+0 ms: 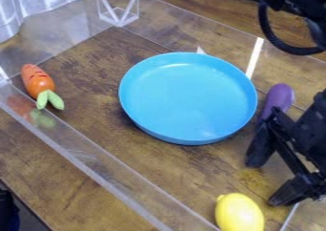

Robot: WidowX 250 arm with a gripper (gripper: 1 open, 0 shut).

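At the right edge my black gripper [274, 158] is low over the wooden board, its fingers just right of the blue plate. A purple object [277, 99], perhaps an eggplant, lies behind it, partly covered by the gripper. A yellow lemon [239, 212] lies at the bottom, in front of the gripper. Whether the fingers are open or shut, and whether anything is between them, I cannot tell.
The blue plate [188, 94] fills the middle. An orange toy carrot [38, 82] lies at the left. Clear plastic walls bound the wooden surface on the left and back.
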